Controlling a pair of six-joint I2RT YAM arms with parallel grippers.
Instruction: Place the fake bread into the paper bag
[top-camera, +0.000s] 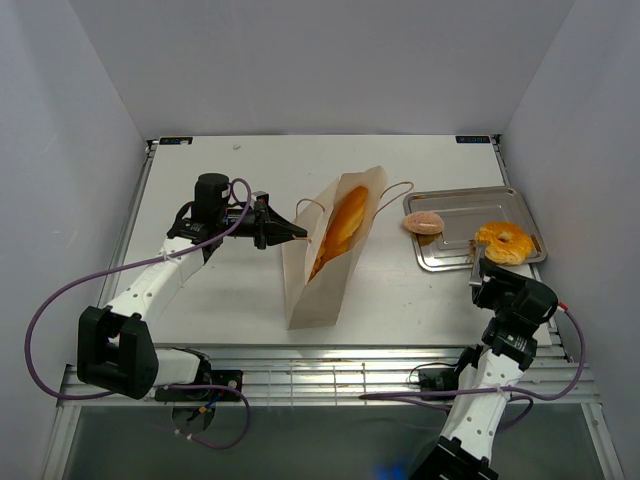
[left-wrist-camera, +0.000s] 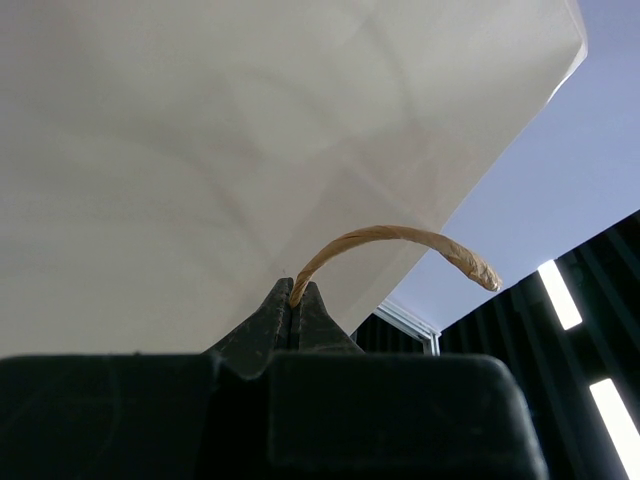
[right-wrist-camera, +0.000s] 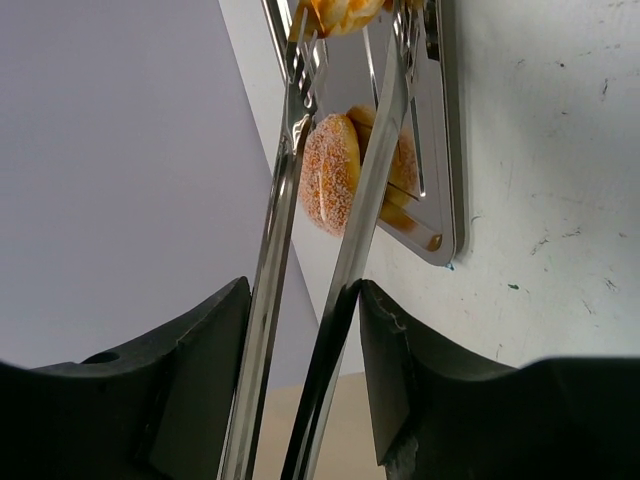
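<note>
The tan paper bag (top-camera: 312, 308) stands with its mouth open, a long orange loaf (top-camera: 345, 222) inside. My left gripper (top-camera: 303, 237) is shut on one twisted handle (left-wrist-camera: 385, 233), pinched at its fingertips against the bag's side. At the right, a ring-shaped bread (top-camera: 506, 243) and a pinkish-brown bun (top-camera: 424, 223) rest on a metal tray (top-camera: 465, 207). My right gripper stands open, the two arms of metal tongs (right-wrist-camera: 350, 250) between its parted fingers. The tong tips reach the ring bread's edge; whether they grip it cannot be told.
The tray's rim borders the right wall (top-camera: 575, 200). Bare white table (top-camera: 420, 300) lies between the bag and my right arm. A second handle (top-camera: 396, 190) stands out from the bag's right side.
</note>
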